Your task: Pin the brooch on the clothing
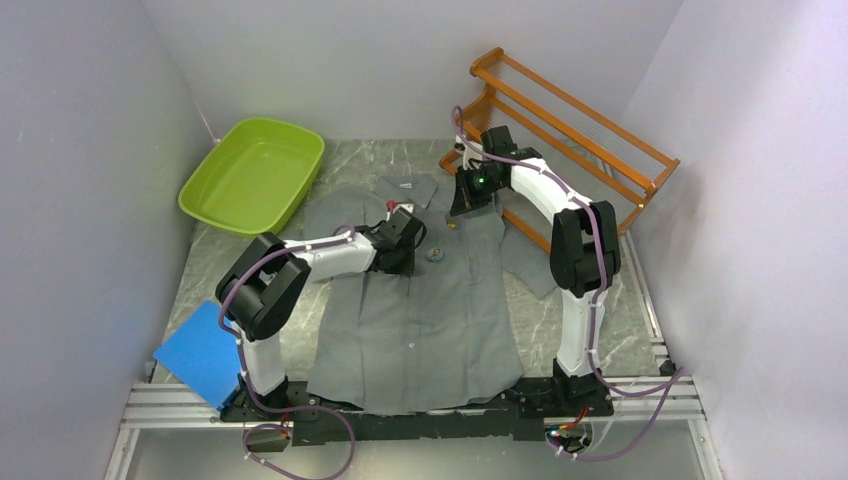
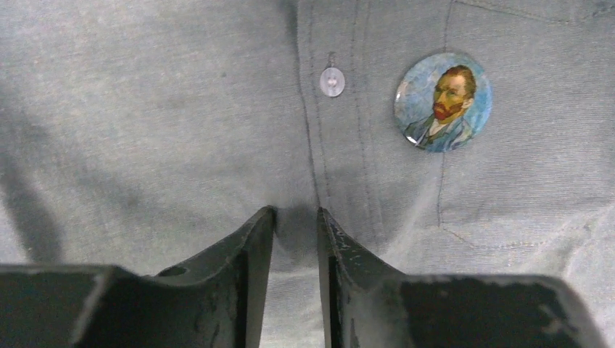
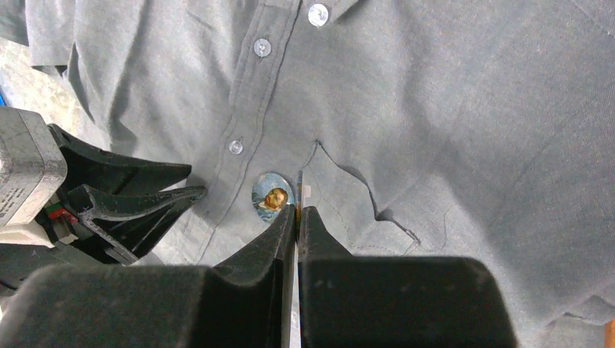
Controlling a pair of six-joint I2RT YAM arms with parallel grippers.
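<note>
A grey button-up shirt (image 1: 420, 330) lies spread on the marble table. On it, beside the placket, lies a round badge with a painted bearded portrait, also seen near a pocket in the right wrist view. My left gripper hangs over the shirt left of the badge, its fingers part open with only cloth visible between them. My right gripper is above the shirt's upper right, shut on a thin yellowish piece whose shape is mostly hidden edge-on between its fingertips.
A green bin (image 1: 250, 175) stands at the back left, a wooden rack (image 1: 560, 100) at the back right. A blue sheet (image 1: 195, 355) lies at the front left. The shirt's lower part is clear.
</note>
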